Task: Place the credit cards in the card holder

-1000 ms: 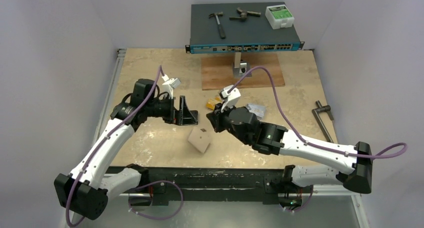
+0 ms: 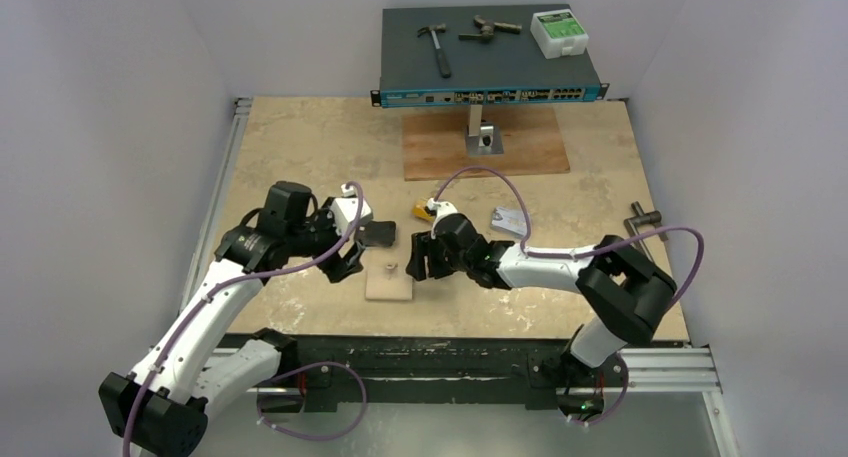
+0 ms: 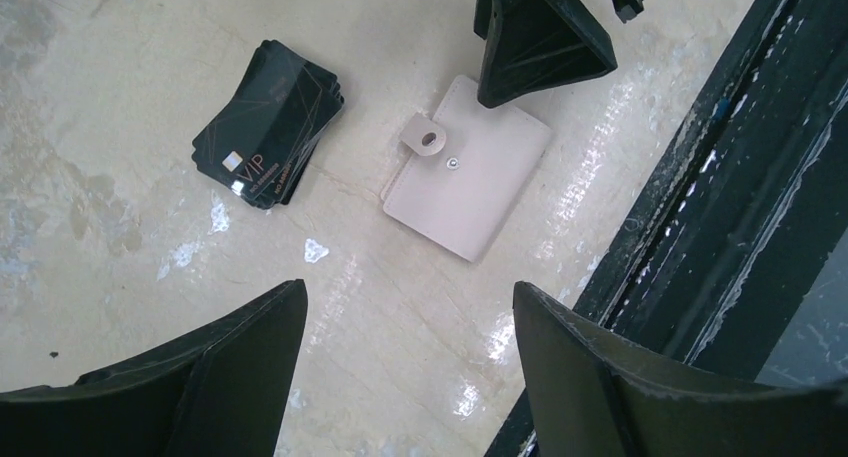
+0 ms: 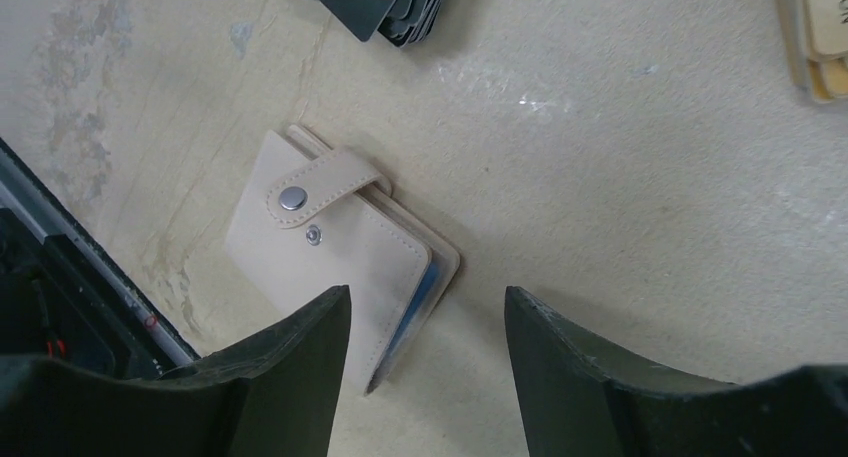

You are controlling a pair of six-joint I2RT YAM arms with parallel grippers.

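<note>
The pale pink card holder lies flat on the table, its snap strap loose over the front and not snapped down. A blue edge shows inside its opening in the right wrist view. Just beyond it, a fanned stack of black cards lies on the tabletop. My left gripper is open and empty, to the left of the holder. On the holder's other side is my right gripper, also open with nothing held; one of its dark fingers overlaps the holder's corner in the left wrist view.
Yellow cards and a grey-blue stack lie farther back, partly behind the right arm. Dark metal tools rest near the right edge. The front table edge runs close to the holder; the left-back tabletop is bare.
The holder was tilted a second ago and now lies squared to the front edge. My left gripper has drawn back left and toward the front; the right has come down beside the holder.
</note>
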